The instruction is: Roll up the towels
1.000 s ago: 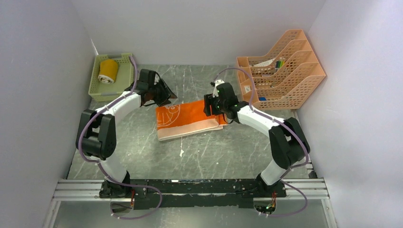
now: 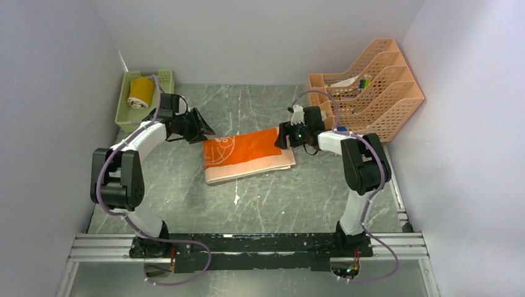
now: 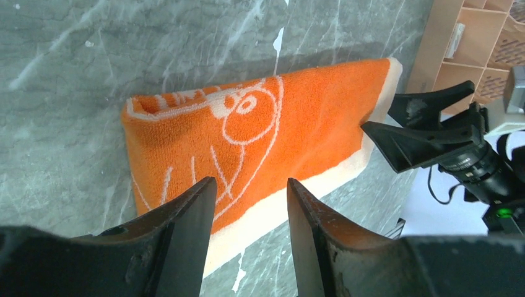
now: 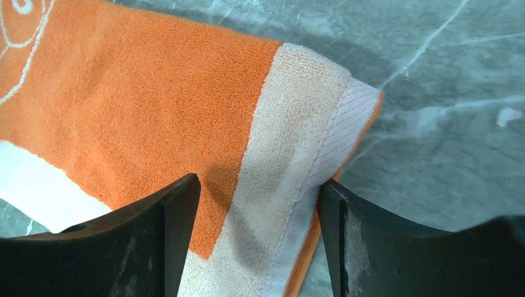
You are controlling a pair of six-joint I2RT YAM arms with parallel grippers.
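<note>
A folded orange towel with cream border and white drawing (image 2: 244,151) lies on the grey marbled surface. My left gripper (image 2: 202,129) hangs over its left end, fingers apart with nothing between them, as the left wrist view shows. At the towel's right end is my right gripper (image 2: 283,137), its fingers apart over the folded cream edge (image 4: 285,105); the right fingertip touches that edge. A rolled yellow towel (image 2: 141,91) lies in the green basket (image 2: 124,114) at the back left.
A peach tiered organizer (image 2: 387,105) with small items stands at the back right, close behind my right arm. The surface in front of the towel and behind its middle is clear. Walls bound the back and both sides.
My left gripper has moved left along the towel. My right gripper has moved right to the towel's end; that end now shows more cream and less orange.
</note>
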